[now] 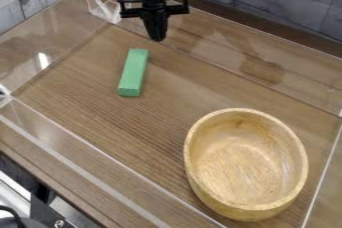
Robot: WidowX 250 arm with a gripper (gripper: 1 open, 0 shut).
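The black gripper point(155, 8) hangs at the top centre of the camera view, above the far part of the wooden table; it looks shut, with nothing visible between its fingers. A green bar point(132, 72) lies flat on the table, a little below and left of the gripper, apart from it. A large yellow round bowl point(245, 198) stands at the lower right.
The wooden table point(94, 142) is clear in its middle and left parts, apart from the green bar. Some clear, crumpled-looking material point(104, 2) is at the back left beside the gripper. Edges run along the back, the right and the lower left.
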